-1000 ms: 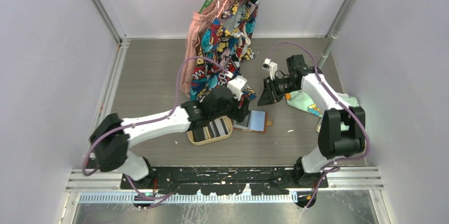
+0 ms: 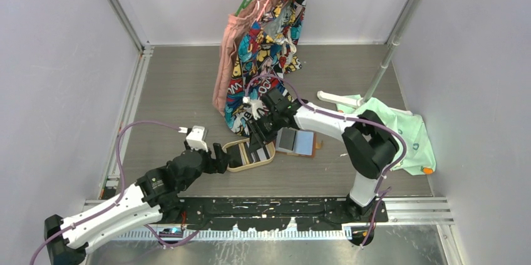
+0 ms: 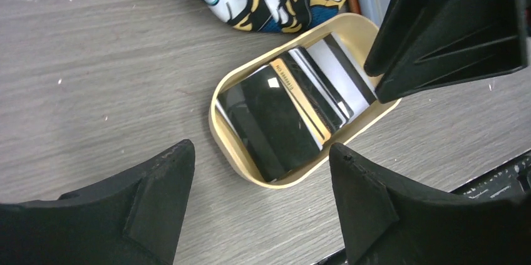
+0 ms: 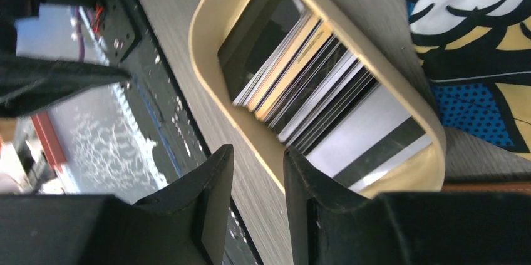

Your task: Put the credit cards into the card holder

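A beige tray (image 2: 260, 161) holds several dark, silver and gold cards (image 3: 269, 121), seen close in both wrist views. My right gripper (image 2: 255, 141) is over the tray; in the right wrist view its two fingers (image 4: 206, 202) stand a little apart, with no card visible between them. My left gripper (image 2: 218, 155) is beside the tray's left end, its fingers (image 3: 144, 202) apart and empty. Right of the tray lies a brown card holder (image 2: 310, 153) with grey and blue cards on it.
Hanging clothes (image 2: 257, 71) reach down just behind the tray. A green cloth (image 2: 407, 140) and the rack's post stand at the right. The board's left side is clear.
My left gripper has moved left, from over the card holder and tray to the tray's left. My right gripper has moved left and down to over the tray.
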